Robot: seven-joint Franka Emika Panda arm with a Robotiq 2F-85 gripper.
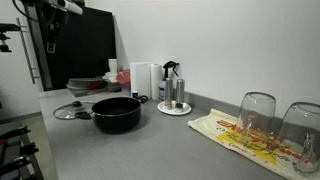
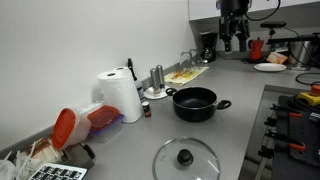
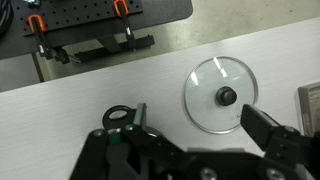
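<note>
A black pot [image 1: 118, 116] stands on the grey counter, its inside facing up with no lid on it. Beside it lies a glass lid [image 2: 172, 167] with a black knob [image 2: 184, 157], flat on the surface. High above the counter, at the upper left of exterior view 1, hangs my gripper [image 2: 235, 44], well clear of pot and lid. From the wrist view, the glass lid [image 3: 206, 112] appears beyond the fingers, and a black pot handle [image 3: 116, 116] shows at left; my gripper hides most of the pot. The fingers are apart and hold nothing.
A plate [image 1: 174, 109] with bottles and shakers stands behind the pot. Two upturned glass jars [image 1: 256, 113] rest on a patterned cloth [image 1: 222, 127] at right. Containers and a red-lidded tub [image 2: 67, 128] crowd the back edge. The front counter is clear.
</note>
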